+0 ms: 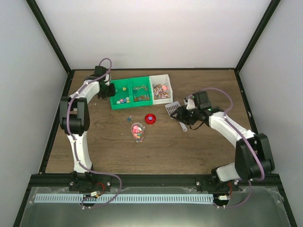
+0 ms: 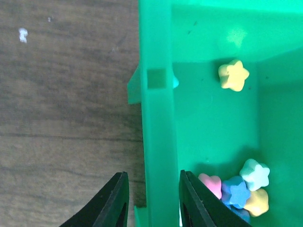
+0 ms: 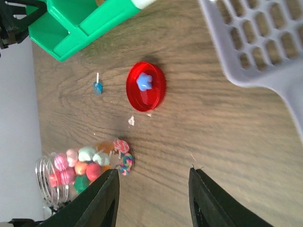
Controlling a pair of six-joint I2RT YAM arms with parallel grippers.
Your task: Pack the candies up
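Observation:
A clear jar (image 1: 138, 132) of colourful candies stands in the middle of the table. Just behind it a red lid (image 1: 150, 119) holds a blue star candy (image 3: 145, 82), and a blue lollipop (image 3: 97, 87) lies to its left. Star candies, one yellow (image 2: 233, 75) and several clustered, rest in the green bin (image 1: 113, 102). My left gripper is partly open, its fingertips on either side of the bin's left wall in its wrist view; contact cannot be judged. Over the slotted spatula's handle, my right gripper hangs open and empty.
A grey slotted spatula (image 1: 173, 109) lies right of the lid, partly beneath my right arm. The white bin (image 1: 162, 101) holds mixed wrapped candies, beside a second green bin (image 1: 141, 103). The front of the table is clear.

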